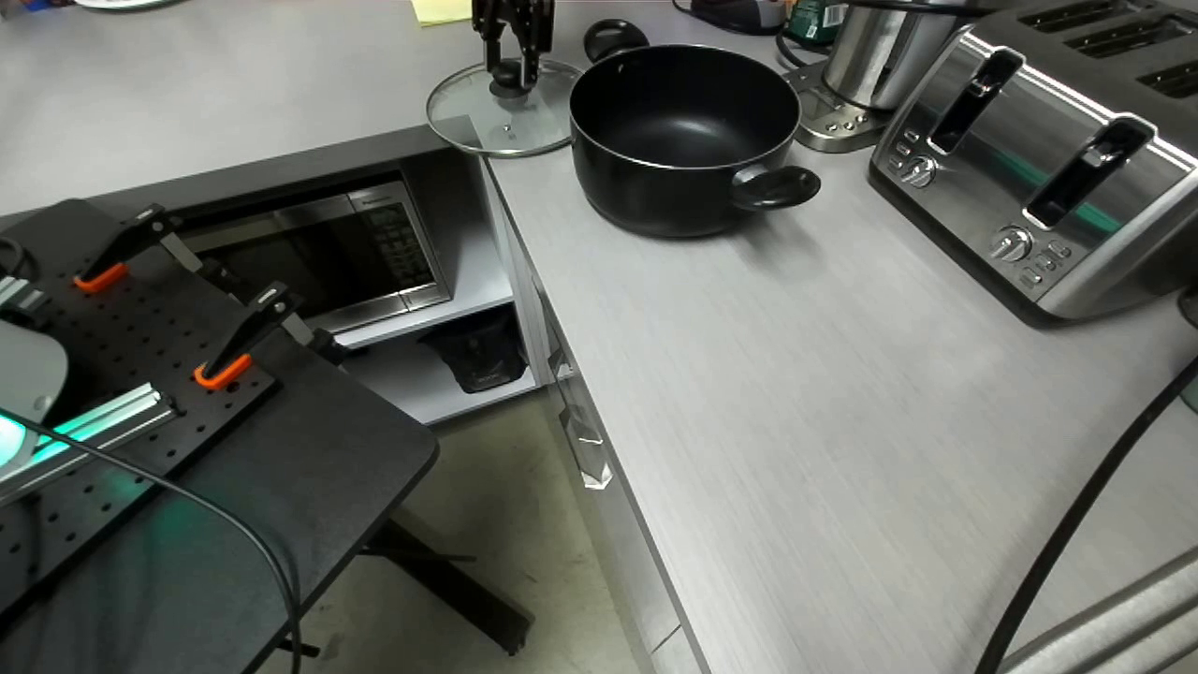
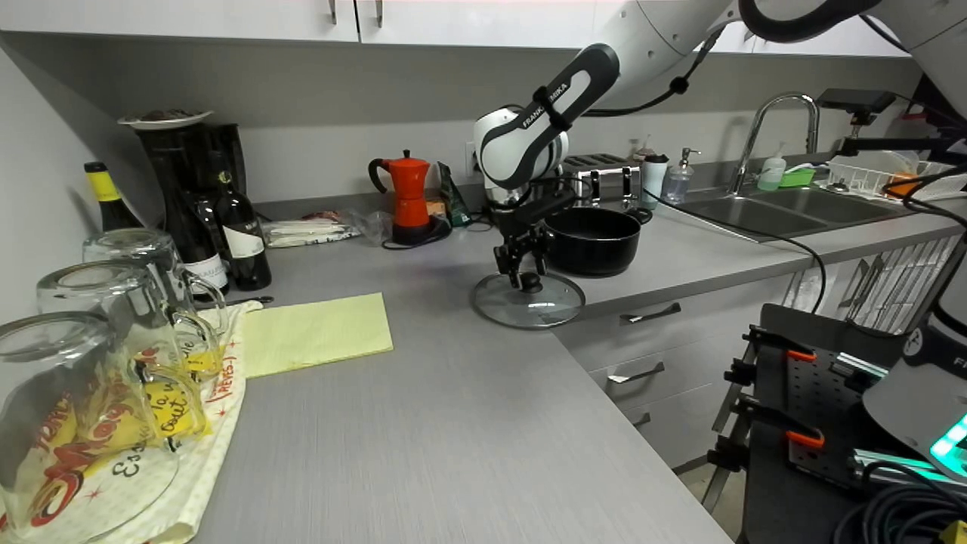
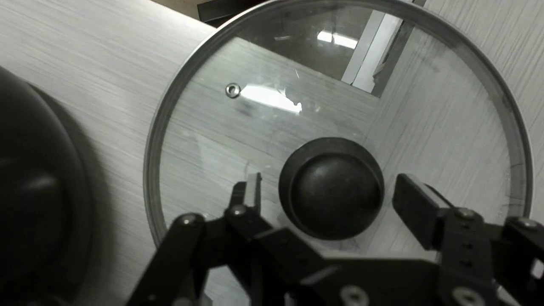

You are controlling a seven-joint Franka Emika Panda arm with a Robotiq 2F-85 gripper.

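A round glass lid with a metal rim and a black knob lies on the counter, partly past its edge. My gripper is over the lid with its fingers part open, one on each side of the knob. In the wrist view, a gap shows between the knob and each finger, so nothing is gripped. Beside the lid stands a black two-handled pot, uncovered and empty; its dark side fills the left of the wrist view.
A steel toaster and a kettle base stand beyond the pot. Elsewhere on the counter are a red moka pot, a yellow cloth and glass mugs. The counter in front of the pot is clear.
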